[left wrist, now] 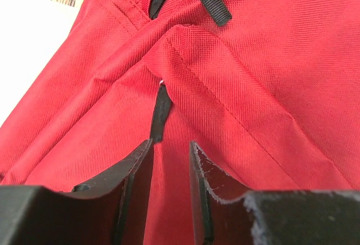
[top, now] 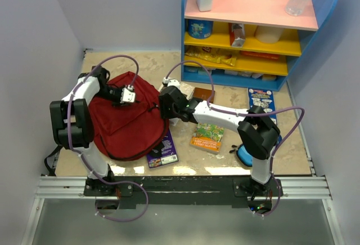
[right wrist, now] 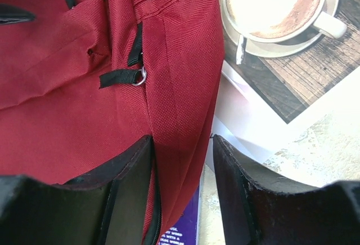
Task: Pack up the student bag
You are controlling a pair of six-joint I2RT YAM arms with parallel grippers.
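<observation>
The red bag (top: 126, 121) lies flat on the left side of the table. Over its upper part, my left gripper (top: 128, 95) is open, with a modest gap between its fingertips. A black zipper pull (left wrist: 161, 112) lies on the cloth just ahead of them in the left wrist view. At the bag's right edge stands my right gripper, its fingers parted on either side of a folded red edge (right wrist: 179, 110). Pale table shows between that fold and the right finger. Another black pull tab (right wrist: 119, 78) with a metal ring sits above.
A purple book (top: 163, 150) lies partly under the bag. A picture of a cup (right wrist: 278, 3) lies to its right. Farther right are a green-orange book (top: 207, 138), a blue pouch (top: 244, 155) and a blue booklet (top: 262, 101). A shelf (top: 247, 14) stands behind.
</observation>
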